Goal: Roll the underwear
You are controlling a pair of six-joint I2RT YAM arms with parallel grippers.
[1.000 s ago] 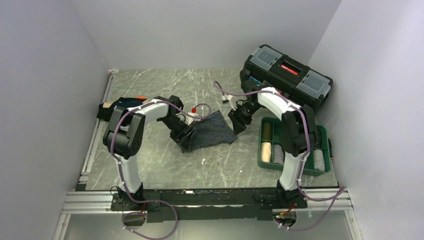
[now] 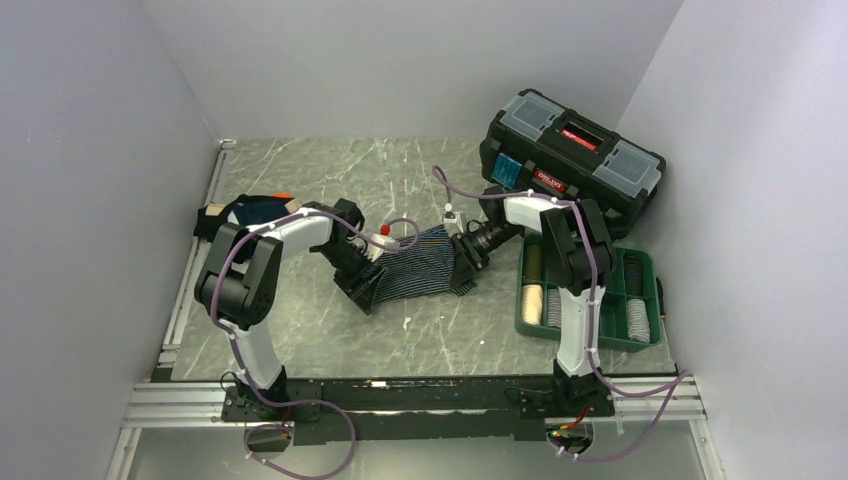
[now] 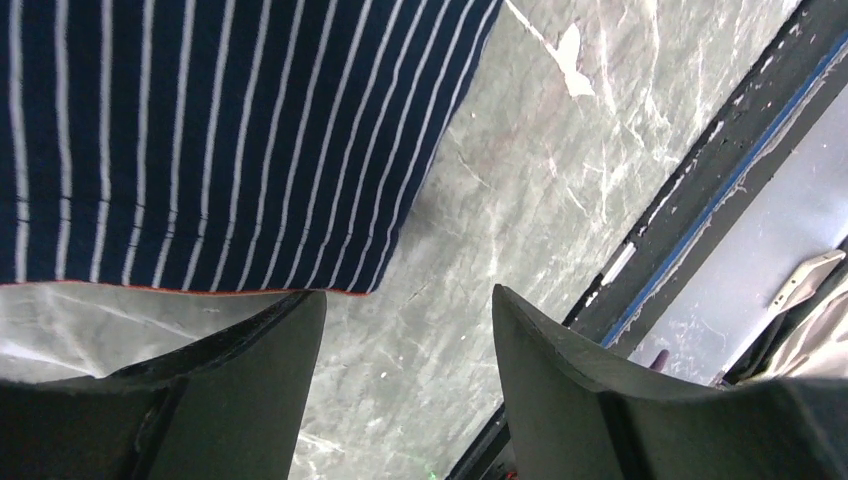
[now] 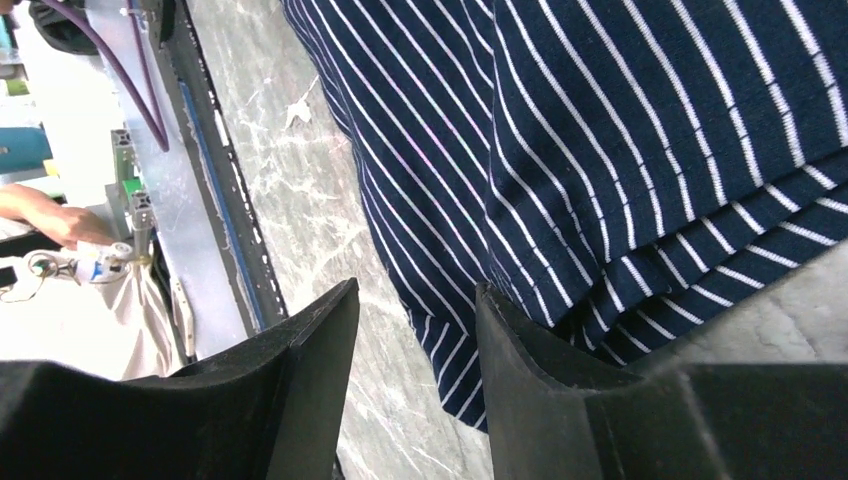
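The navy underwear with thin white stripes [image 2: 420,268] lies spread on the table between my two arms. My left gripper [image 2: 364,304] is at its left side. In the left wrist view the fingers [image 3: 285,345] stand apart, with bare table between them; the cloth's orange-edged hem reaches the tip of one finger. Over the right end of the cloth is my right gripper [image 2: 460,284]. The right wrist view has its fingers [image 4: 325,335] part open, and a folded corner of the underwear [image 4: 448,365] shows in the gap, not clasped.
A green divided box [image 2: 540,330] with rolled items stands at the right, below the right arm. Behind it is a black toolbox [image 2: 570,150]. Dark folded clothes [image 2: 258,209] lie at the far left. The front of the table is clear.
My right gripper has moved left and toward the front, from beside the underwear to over its right end. The left gripper has shifted slightly left and forward. The cloth's place looks nearly the same.
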